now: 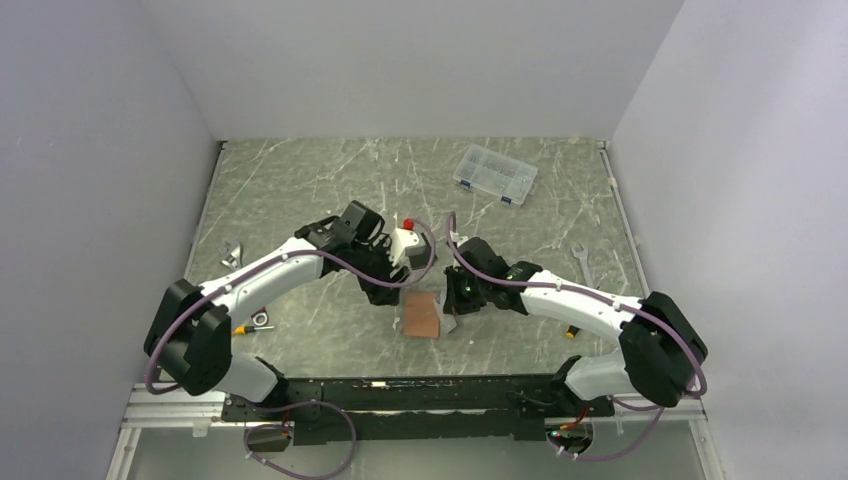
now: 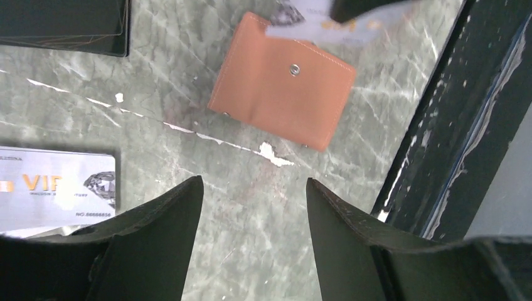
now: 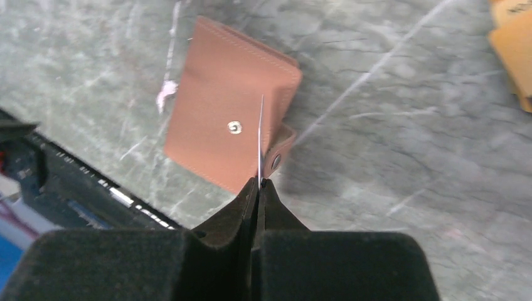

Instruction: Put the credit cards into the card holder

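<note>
The brown card holder (image 1: 421,316) lies on the marble top; its snap and stitched edges show in both wrist views (image 2: 276,100) (image 3: 213,106). My right gripper (image 1: 453,300) is shut on a thin card, seen edge-on above the holder; the card's printed face (image 2: 339,22) is blurred in the left wrist view. My left gripper (image 1: 395,290) is open above the holder's left side, nothing between its fingers. White VIP cards (image 2: 56,185) lie left of it in the left wrist view.
A black case (image 2: 63,22) lies behind the holder, and yellow cards (image 3: 511,56) lie to the right. A clear compartment box (image 1: 495,174) is at the back; wrenches (image 1: 582,260) and other tools line both sides. The front edge (image 1: 350,390) is close below.
</note>
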